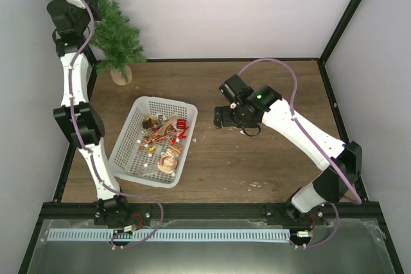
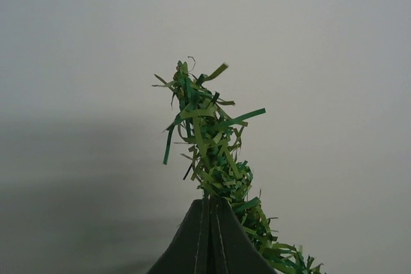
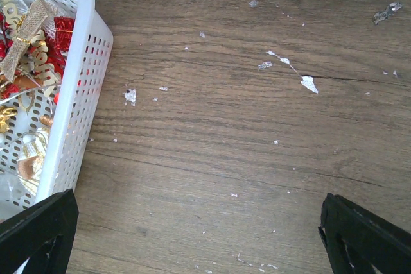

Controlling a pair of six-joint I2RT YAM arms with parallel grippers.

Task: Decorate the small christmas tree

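The small green tree [image 1: 119,33] leans at the back left of the table, on a brown burlap-like base. In the left wrist view its leafy tip [image 2: 202,120] rises against the wall, with no ornament showing on that stretch. My left gripper is shut, its fingers together and nothing between them, pointing at the branch below the tip. A white basket [image 1: 182,171] holds ornaments [image 1: 170,129], red, gold and beige. Right of the basket, my right gripper stands open above bare wood.
Small silver flakes [image 3: 309,84] and a clear bit [image 3: 388,12] lie scattered on the wooden table [image 1: 257,165]. The table's middle and right are mostly free. Walls close in at the left and back, near the left arm [image 1: 76,85].
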